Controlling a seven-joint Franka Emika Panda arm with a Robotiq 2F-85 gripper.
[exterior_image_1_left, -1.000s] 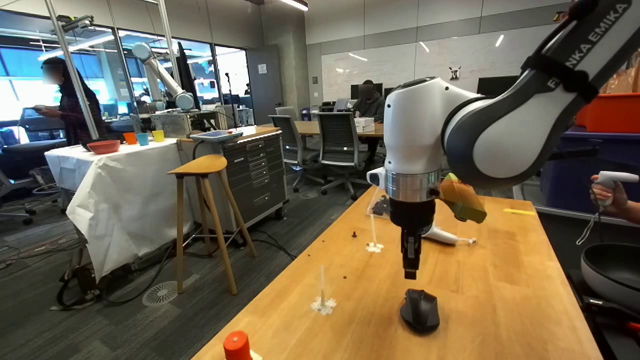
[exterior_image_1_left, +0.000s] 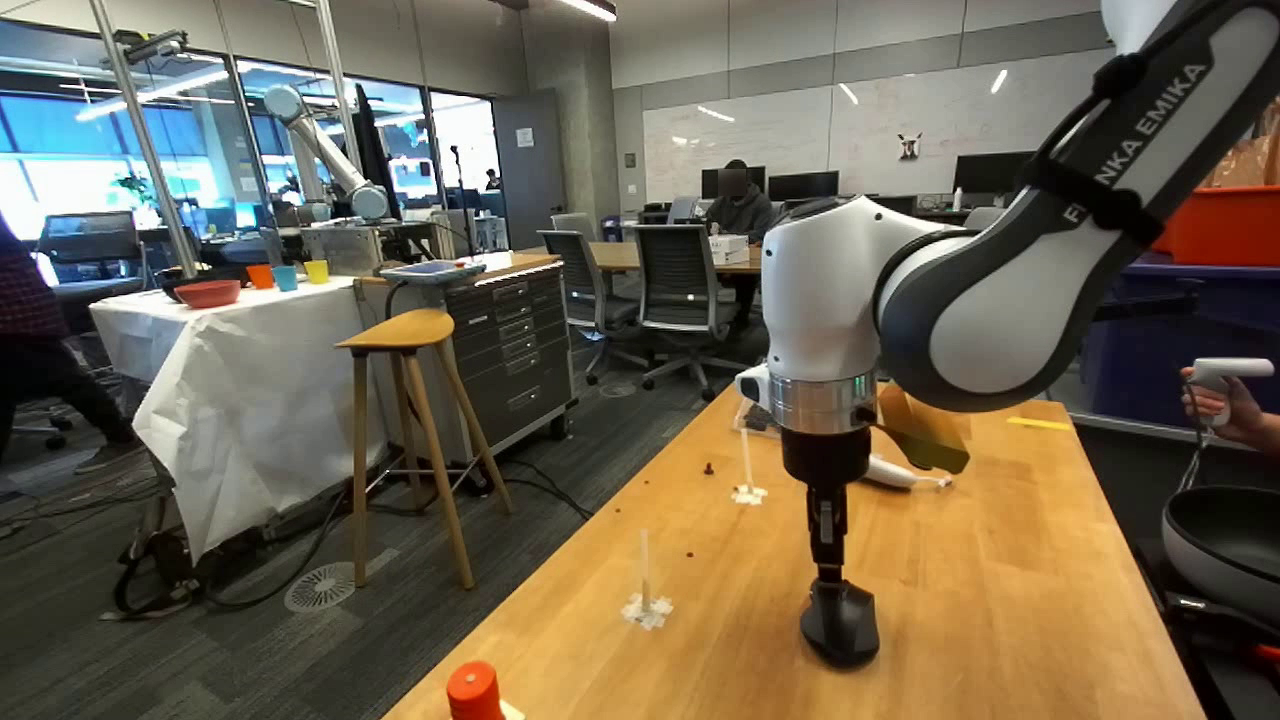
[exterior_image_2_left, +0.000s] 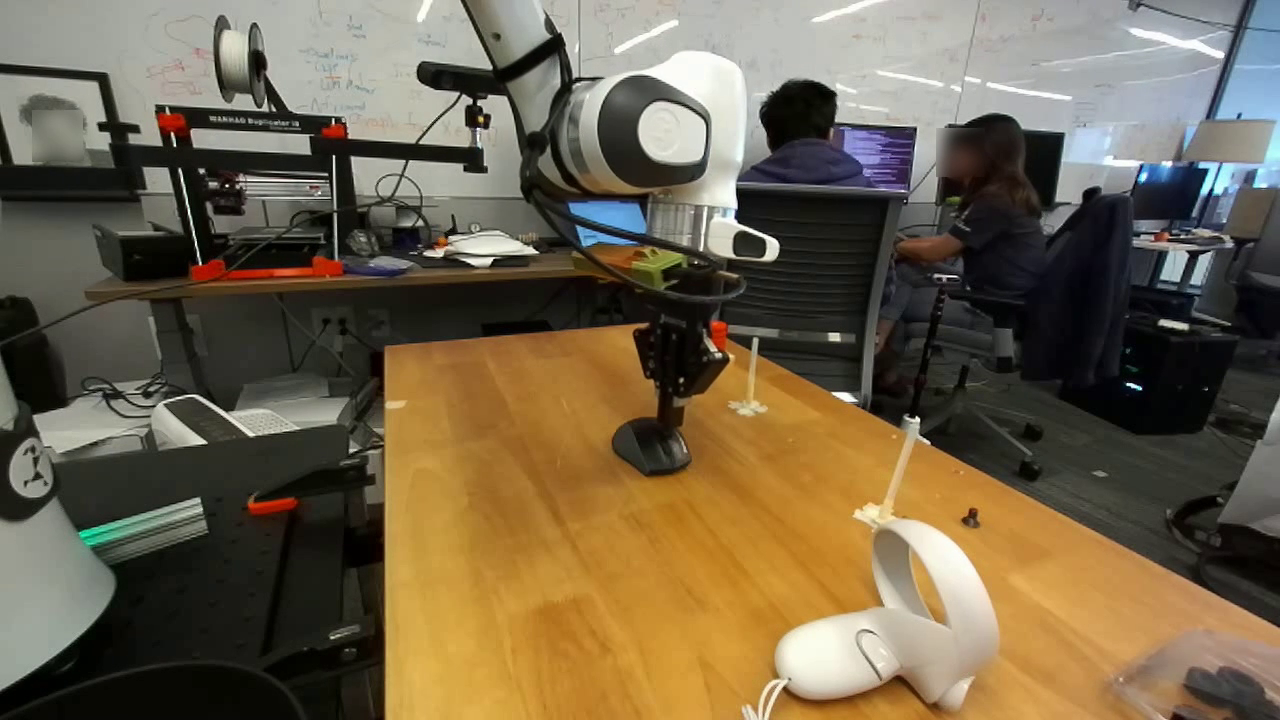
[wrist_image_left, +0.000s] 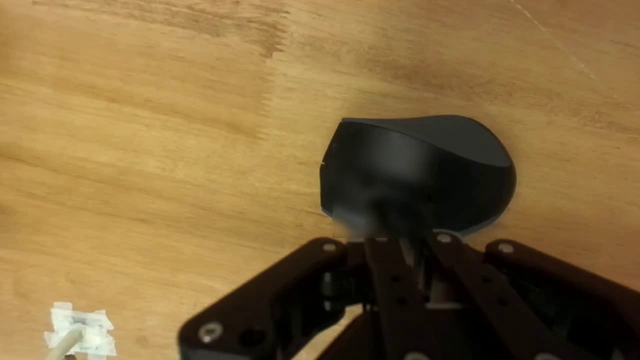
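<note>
A black computer mouse (exterior_image_1_left: 840, 625) rests on the wooden table (exterior_image_1_left: 960, 576). My gripper (exterior_image_1_left: 828, 571) points straight down at one end of it, fingers close together. From the other side, the gripper (exterior_image_2_left: 668, 416) also reaches down to the mouse (exterior_image_2_left: 651, 448), seemingly touching it. In the wrist view, the dark fingertips blur into the lower edge of the mouse (wrist_image_left: 444, 162). The fingers look shut, with the mouse's broad body spread out beyond them. Anything between the pads is hidden by blur and shadow.
Thin upright sticks are taped down, one (exterior_image_1_left: 645, 576) left of the mouse and another (exterior_image_1_left: 746, 462) farther back. A white controller (exterior_image_2_left: 888, 636) lies toward the far end. An orange-capped item (exterior_image_1_left: 474, 690) stands at the near edge. Bare table lies right of the mouse.
My gripper has come down from above the mouse to its end, and its fingers look close together in both frames. The mouse has not visibly moved.
</note>
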